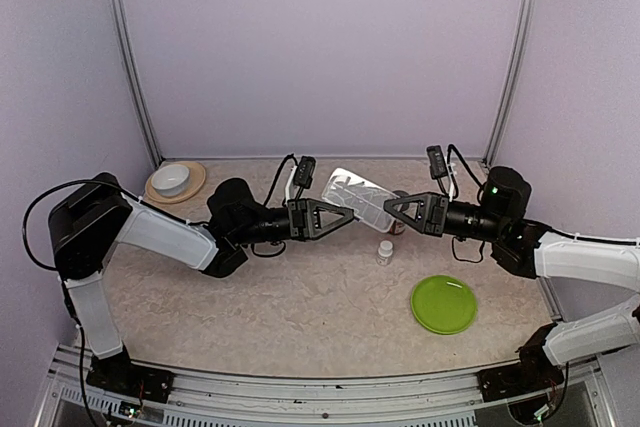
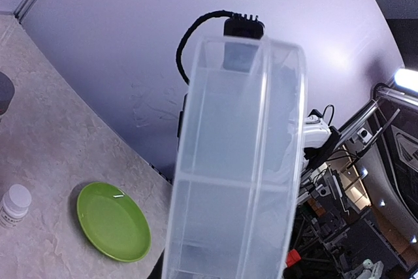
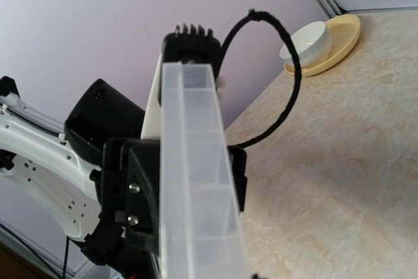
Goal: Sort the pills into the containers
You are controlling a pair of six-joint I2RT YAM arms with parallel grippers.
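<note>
A translucent compartmented pill box (image 1: 355, 192) is held in the air between both grippers, filling the middle of the left wrist view (image 2: 232, 155) and the right wrist view (image 3: 196, 174). My left gripper (image 1: 338, 217) is shut on its left end, my right gripper (image 1: 398, 209) on its right end. No pills can be made out in it. A small white-capped bottle (image 1: 384, 252) stands on the table below the box, also in the left wrist view (image 2: 14, 204). A second, darker container behind the box is mostly hidden.
A green plate (image 1: 443, 304) lies at the front right. A white bowl (image 1: 170, 177) sits on a round yellow plate (image 1: 195, 188) at the back left. The front middle of the table (image 1: 280, 317) is bare.
</note>
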